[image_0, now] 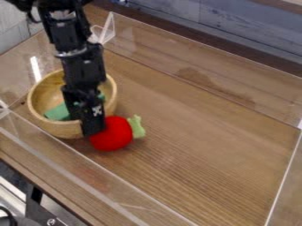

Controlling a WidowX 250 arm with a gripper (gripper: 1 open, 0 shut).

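The black arm reaches down from the top left, its gripper (pixel 92 122) low over the front right rim of a yellow bowl (pixel 45 92). A green object (pixel 56 112) lies inside the bowl, partly hidden by the arm. A red, round object with a green top (pixel 116 135) sits on the wood just right of the bowl, directly beside the gripper, which partly covers it. The gripper is open; whether its fingers touch the red object I cannot tell.
The wooden surface (pixel 200 132) is clear to the right and at the back. A raised edge runs along the back and a clear plastic wall along the front left.
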